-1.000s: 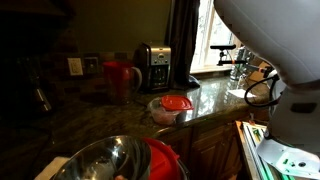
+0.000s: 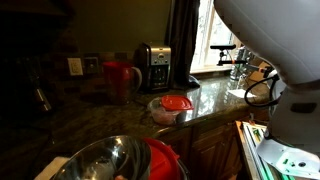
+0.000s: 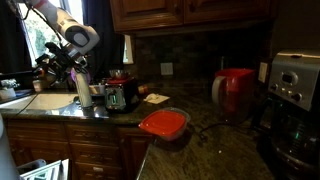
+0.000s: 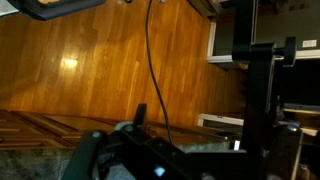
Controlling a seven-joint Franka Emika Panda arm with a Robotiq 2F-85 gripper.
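Note:
My arm [image 2: 292, 70] fills the right side of exterior view 1, with its hand beyond or hidden there. In exterior view 2, the gripper [image 3: 48, 70] is a small dark shape at the far left, in front of the window and well away from the counter things. Dark gripper parts [image 4: 190, 158] cross the bottom of the wrist view, above a wooden floor [image 4: 100, 75]; how the fingers stand is not clear. A clear bowl [image 2: 162, 115] with a red lid [image 2: 177, 102] rests on the dark counter. Behind it stands a red pitcher [image 2: 119, 78].
A toaster [image 2: 157, 68] is by the back wall, and a metal bowl [image 2: 100, 160] is at the near left. In exterior view 2, a coffee maker [image 3: 297, 80] is on the right. Open counter [image 3: 205, 160] surrounds the lidded bowl. A cable [image 4: 152, 60] hangs over the floor.

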